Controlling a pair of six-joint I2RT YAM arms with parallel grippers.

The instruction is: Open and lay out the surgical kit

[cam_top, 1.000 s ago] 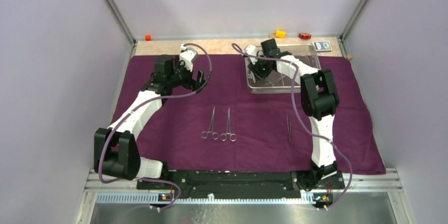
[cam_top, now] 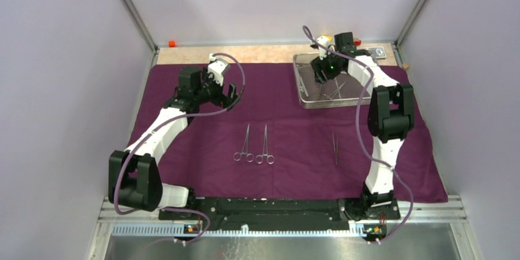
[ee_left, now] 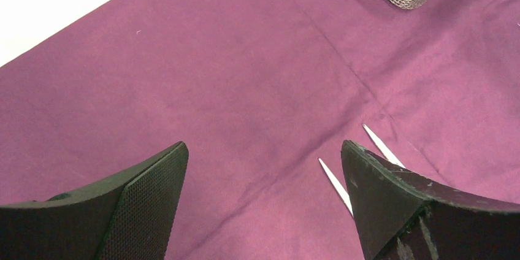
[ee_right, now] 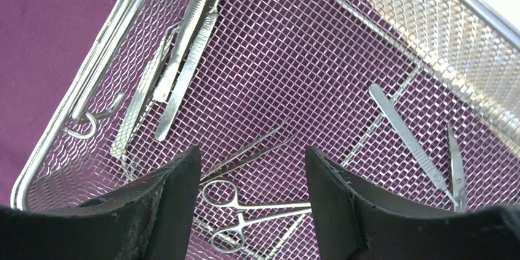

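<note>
The mesh instrument tray (cam_top: pixel 325 105) sits at the back right of the purple cloth, with tweezers (ee_right: pixel 257 156), scissors (ee_right: pixel 236 205), scalpel handles (ee_right: pixel 184 82) and other slim instruments inside. My right gripper (cam_top: pixel 322 75) is open above the tray; between its fingers in the wrist view lie instruments on the mesh, none held. My left gripper (cam_top: pixel 228 97) stands open over bare cloth left of the tray, holding nothing. On the cloth in front lie two ringed instruments (cam_top: pixel 243 154) side by side, and a slim pair of tweezers (cam_top: pixel 335 149) further right.
A wooden strip (cam_top: pixel 245 55) runs along the back, with small red objects (cam_top: pixel 172 43) and a silver box (cam_top: pixel 374 53) at or near it. The middle and left of the cloth have free room.
The tray has moved right since a second ago. My right gripper has moved right and toward the back, rising a little. The left arm stays still.
</note>
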